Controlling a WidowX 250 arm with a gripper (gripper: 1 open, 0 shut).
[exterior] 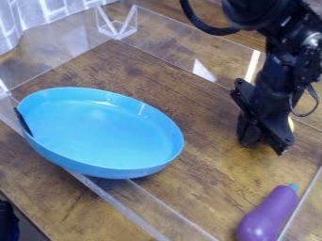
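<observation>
The black gripper point(265, 127) hangs low at the right over the wooden table, its tips down at or near the surface; whether it is open or shut, and whether anything is between its fingers, is hidden by its dark body. A light blue oval tray point(101, 127) lies at the left. A purple toy eggplant point(266, 215) lies at the lower right, apart from the gripper.
Clear acrylic walls point(120, 21) border the work area. Bare wood point(189, 85) fills the middle and back between tray and gripper. A pale cloth stands at the top left.
</observation>
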